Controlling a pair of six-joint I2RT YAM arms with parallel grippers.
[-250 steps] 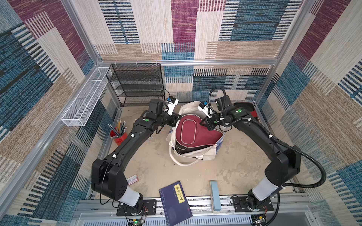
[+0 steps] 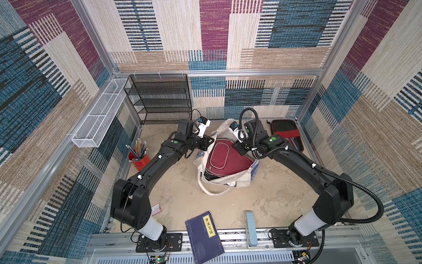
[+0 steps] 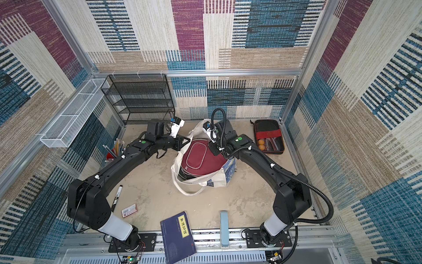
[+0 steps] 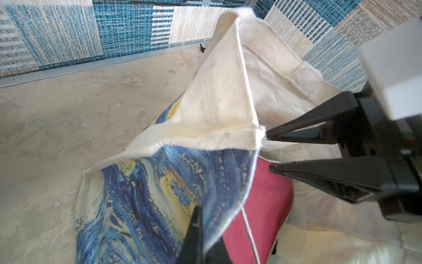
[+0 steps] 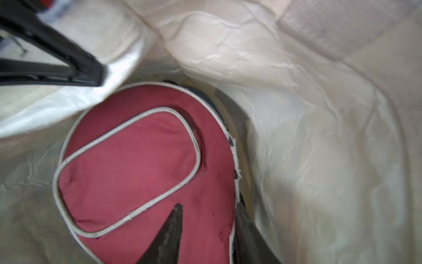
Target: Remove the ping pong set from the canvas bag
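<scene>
The red ping pong case lies inside the cream canvas bag, its piped pocket upward. My left gripper is at the bag's left rim; in the left wrist view its dark tips are low, beside the printed fabric, shut. My right gripper reaches over the bag's right side; the right wrist view shows its blurred fingertips apart above the red case, with nothing held visible between them.
A black-red pouch lies at back right, a red pen cup and black wire rack at left and back. A book and blue box lie at the front.
Both arms have shifted: my left gripper slightly right and down, my right wrist leftward and turned. The bag's rim has moved, covering more of the case's right part.
</scene>
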